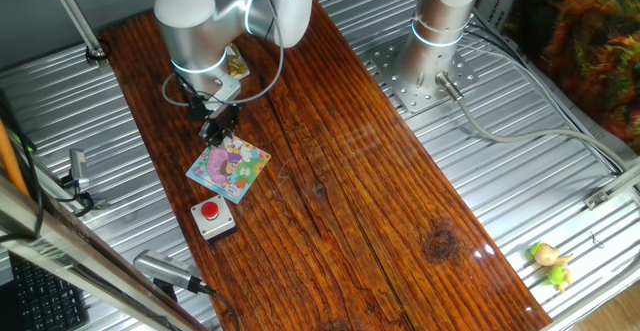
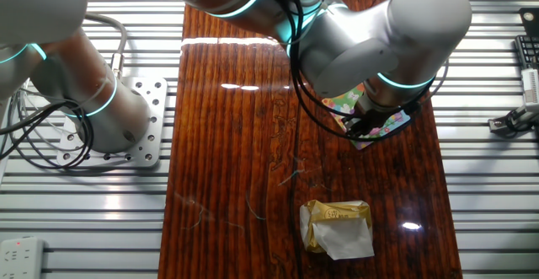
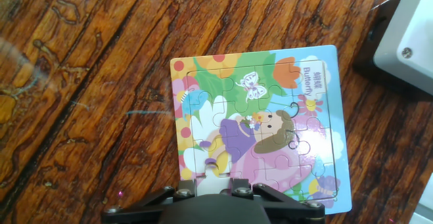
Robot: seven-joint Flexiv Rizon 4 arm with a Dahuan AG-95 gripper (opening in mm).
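Observation:
A square jigsaw puzzle (image 3: 250, 126) with a fairy, flowers and the word "Butterfly" lies flat on the wooden table. Its picture looks nearly whole; small dark gaps show at the edge close to my fingers. My gripper is right over that edge, pointing down, with its two fingertips a little apart. Between them shows a pale pinkish-white patch (image 3: 213, 183), perhaps a puzzle piece; whether the fingers grip it cannot be told. In exterior view 1 the gripper (image 1: 218, 136) reaches the puzzle's (image 1: 228, 168) upper edge.
A white box with a red button (image 1: 211, 212) stands close beside the puzzle. A gold-and-white packet (image 2: 337, 228) lies on the table behind the arm. My arm's base (image 1: 425, 71) stands off the table's side. Most of the table (image 1: 350, 211) is clear.

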